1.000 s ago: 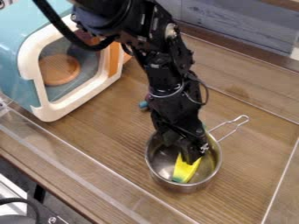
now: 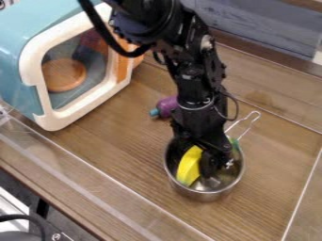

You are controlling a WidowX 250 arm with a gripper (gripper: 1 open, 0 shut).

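Note:
The black gripper (image 2: 209, 151) reaches down into a steel pot (image 2: 208, 188) with a wire handle (image 2: 249, 123), standing on the wooden counter. A yellow object (image 2: 189, 165) stands tilted inside the pot at the gripper's left side. The fingertips are dark and partly hidden, so whether they hold it cannot be told.
A light blue toy oven (image 2: 60, 113) with an open window and a brown disc inside stands at the upper left. A purple object (image 2: 164, 107) lies behind the gripper. The counter's front edge runs along the lower left, with clear wood left of the pot.
The gripper has shifted within the pot and stands more upright. The yellow object has moved from the pot's front middle to its left side and is tilted differently.

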